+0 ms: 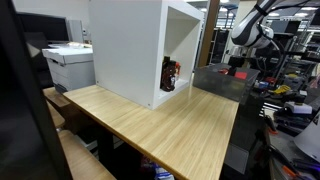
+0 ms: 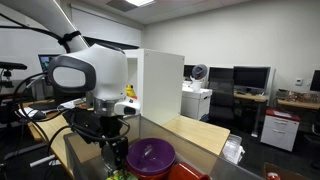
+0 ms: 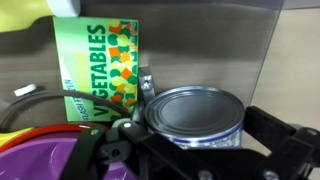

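A can with a silver lid (image 3: 195, 110) stands between the fingers of my gripper in the wrist view. The fingers flank the can on the left and right; whether they press on it cannot be told. A green and yellow box marked VEGETABLES (image 3: 98, 65) lies to the upper left. A purple bowl (image 3: 62, 160) fills the lower left, with a red rim beside it. In the second exterior view my gripper (image 2: 112, 152) reaches down into the grey bin, left of the purple bowl (image 2: 152, 157); its fingertips are hard to make out.
A red bowl (image 2: 185, 172) sits right of the purple one. The bin's grey wall (image 1: 222, 84) stands at the far end of the wooden table (image 1: 170, 130), whose near part is clear. A white shelf unit (image 1: 135, 55) rises from the table. Something yellow (image 3: 25, 40) shows at upper left.
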